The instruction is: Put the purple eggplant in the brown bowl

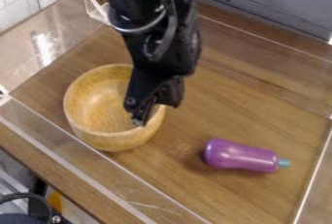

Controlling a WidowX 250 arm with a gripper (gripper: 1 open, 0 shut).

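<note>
The purple eggplant [243, 156] lies on its side on the wooden table at the lower right, its green-blue stem end pointing right. To its left, the brown bowl [99, 122] stands upright; the part of its inside that shows is empty. My dark gripper [153, 106] reaches down from the top of the view and covers the bowl's right rim. It is apart from the eggplant, up and to the left of it. How far its fingers are spread is hard to make out against the dark arm.
Bare wooden table [247, 92] spreads to the right of the bowl and behind the eggplant. A raised light wall [266, 10] bounds the back. Black cables and a metal part [29, 208] sit off the table's edge at lower left.
</note>
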